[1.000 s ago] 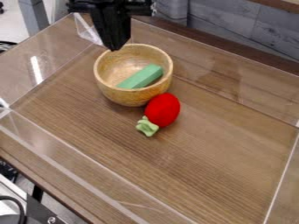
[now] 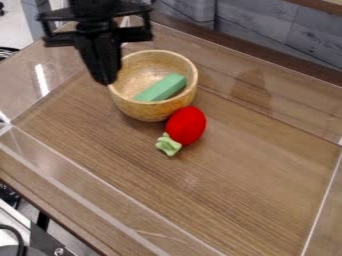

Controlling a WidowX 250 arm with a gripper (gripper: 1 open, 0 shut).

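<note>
The dark gripper [image 2: 94,36] is at the upper left, above and left of a wooden bowl [image 2: 131,106]; whether its fingers are open or shut is hard to tell. A green oblong object [image 2: 162,89] lies inside the bowl. A red object [image 2: 187,126], rounded, lies at the bowl's lower right, with a small pale green piece [image 2: 168,145] just below it.
The wooden table [image 2: 227,195] is clear across the right and front. Black cables [image 2: 7,240] run along the lower left edge. A wooden ledge [image 2: 294,15] borders the back right.
The gripper has moved left and somewhat down, away from over the back of the bowl. The bowl and the objects look unmoved.
</note>
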